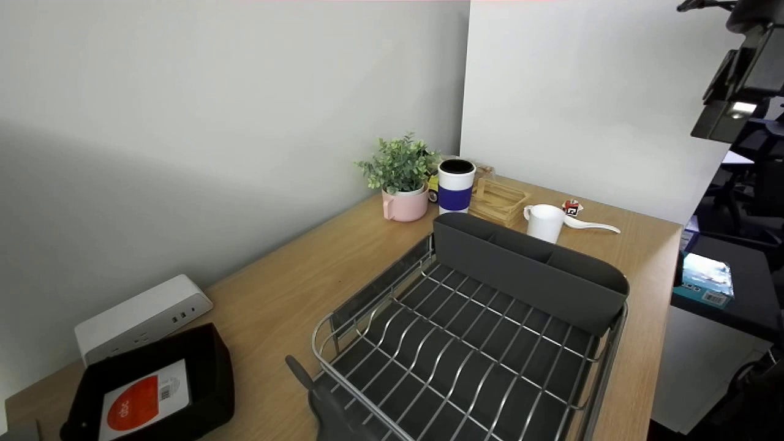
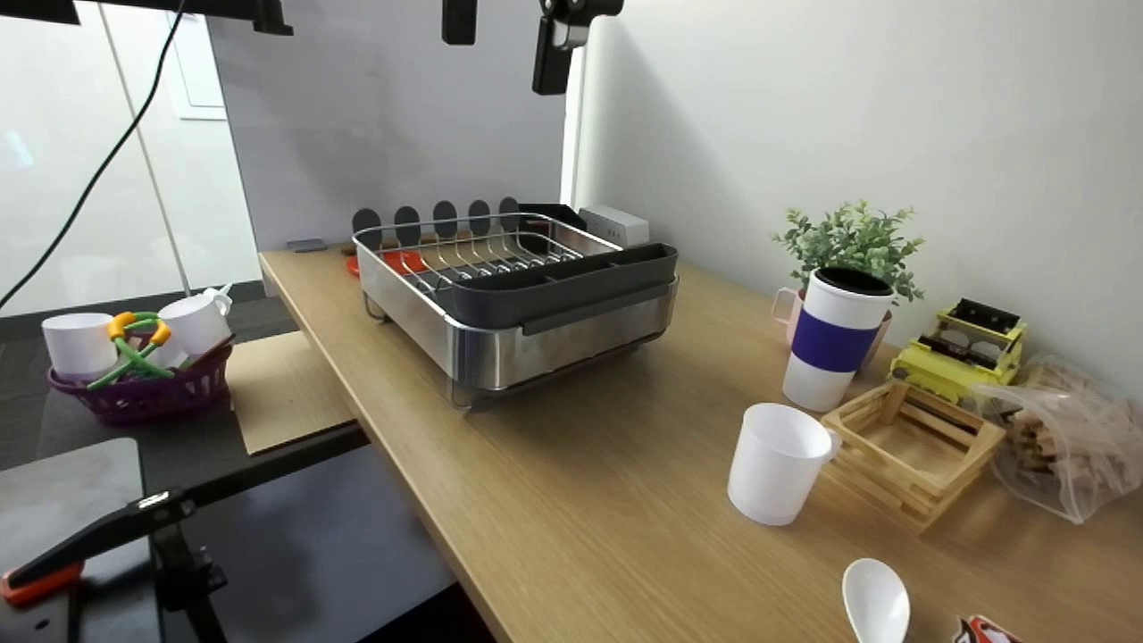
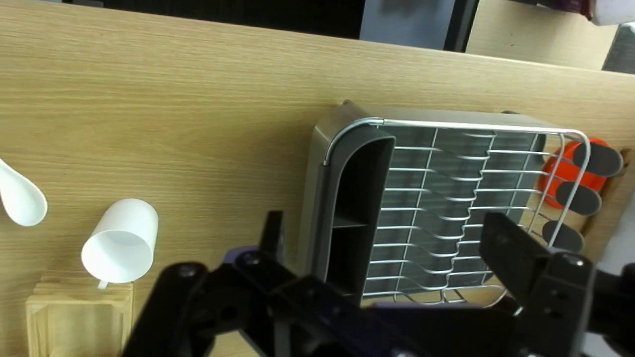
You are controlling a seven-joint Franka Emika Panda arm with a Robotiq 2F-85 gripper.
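My gripper is open and empty, its dark fingers spread wide in the wrist view; it hangs well above the table. Below it lies the metal dish rack (image 3: pixel 470 125) with its dark grey utensil holder (image 3: pixel 363 208) along one short end. In exterior view 1 the gripper (image 1: pixel 724 110) shows only in part at the upper right. A white mug (image 2: pixel 780 463) stands upright on the table, apart from the rack. Near it are a white spoon (image 2: pixel 876 602) and a slatted wooden crate (image 2: pixel 911 450). The rack's wire grid looks bare.
A tumbler with a purple band (image 2: pixel 838 338), a potted plant (image 1: pixel 400 169), a yellow toy (image 2: pixel 959 354) and a clear bag (image 2: pixel 1072 439) stand by the wall. A black bin (image 1: pixel 213 382) and a white power strip (image 1: pixel 143 316) lie beyond the rack. Bare table (image 3: pixel 178 119) separates mug and rack.
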